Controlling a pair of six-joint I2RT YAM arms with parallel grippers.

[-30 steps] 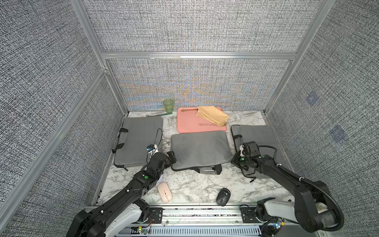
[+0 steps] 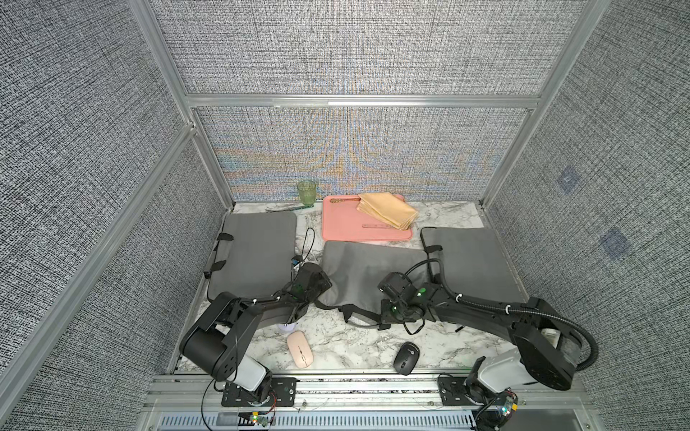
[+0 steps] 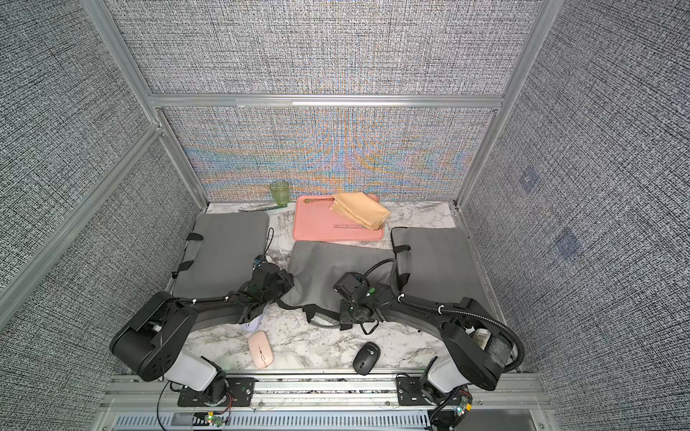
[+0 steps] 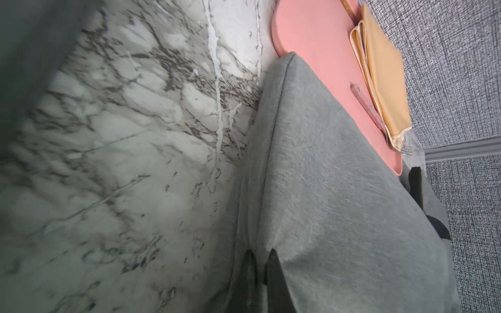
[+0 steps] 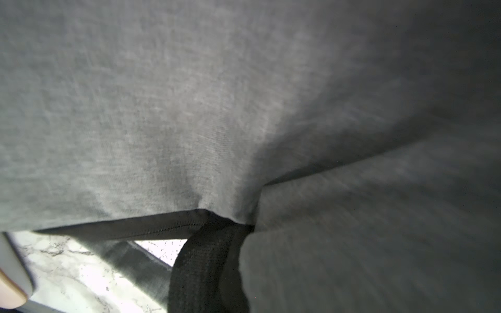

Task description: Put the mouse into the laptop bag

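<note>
The middle grey laptop bag (image 2: 352, 269) has a creased front. Its left edge is pinched in my left gripper, whose narrow black fingers are shut on a fold of the fabric. Over the bag's front right part, near the handle, my right gripper (image 2: 384, 316) is low; grey fabric hides its fingertips in the right wrist view, with folds around the black handle (image 5: 201, 271). A beige-pink mouse (image 2: 300, 350) and a black mouse (image 2: 406, 357) lie on the table in front. A pale purple object (image 2: 287, 327) is mostly hidden beneath the left arm.
Other grey bags lie flat at the left (image 2: 258, 251) and right (image 2: 478, 262). Behind the middle bag is a pink tray (image 2: 341, 222) with a folded yellow cloth (image 2: 388, 208) and cutlery. A green glass (image 2: 307, 191) stands at the back.
My right gripper has moved left from the bag's right side to its front. The left gripper has moved slightly right and back. The middle bag's left edge has shifted right, and its fabric has become creased.
</note>
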